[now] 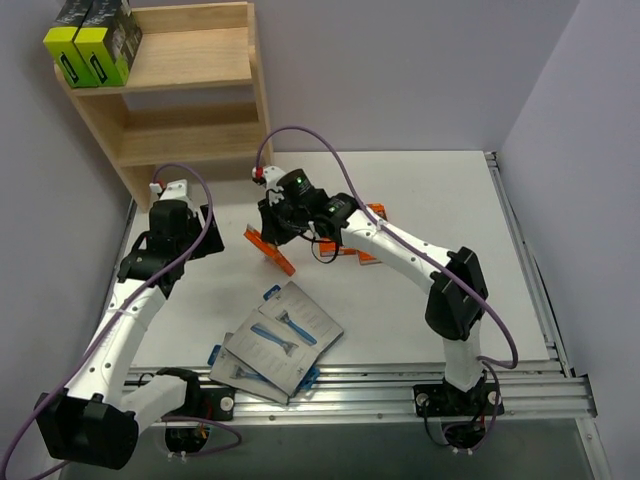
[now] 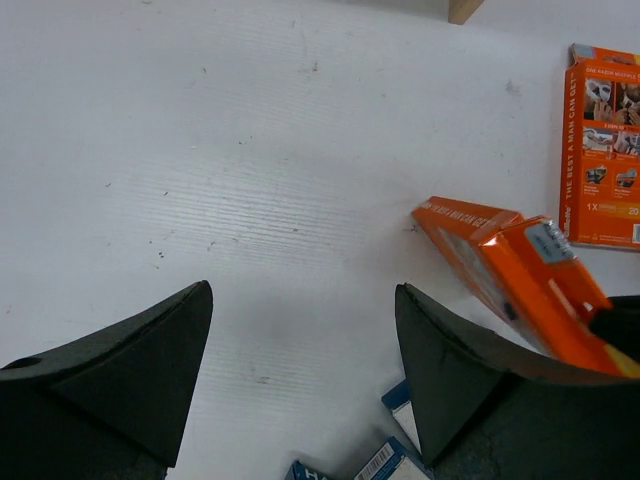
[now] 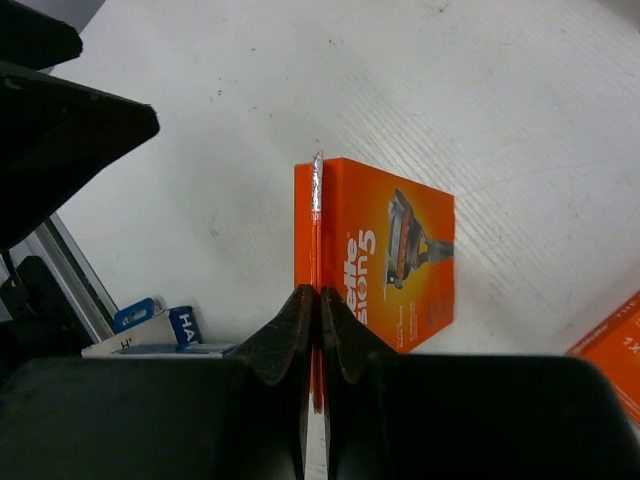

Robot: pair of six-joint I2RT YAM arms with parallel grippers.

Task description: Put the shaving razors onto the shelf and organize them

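My right gripper is shut on the thin upper tab of an orange razor box (image 3: 395, 260), which hangs tilted beneath the fingers. From the top this held box (image 1: 270, 252) shows nearly edge-on, and the left wrist view has it (image 2: 500, 260) at the right. My left gripper stands open over bare table, the box a short way to its right. At the back left is the wooden shelf (image 1: 258, 85). Another orange razor box (image 2: 605, 150) lies flat, partly cut off. Grey razor packs (image 1: 285, 335) overlap near the front edge.
Two green-and-black boxes (image 1: 108, 50) stand on the shelf's top board at the left. The shelf's middle board (image 1: 190, 140) looks bare. Orange boxes (image 1: 375, 212) lie partly hidden below the right arm. The table's right side is clear.
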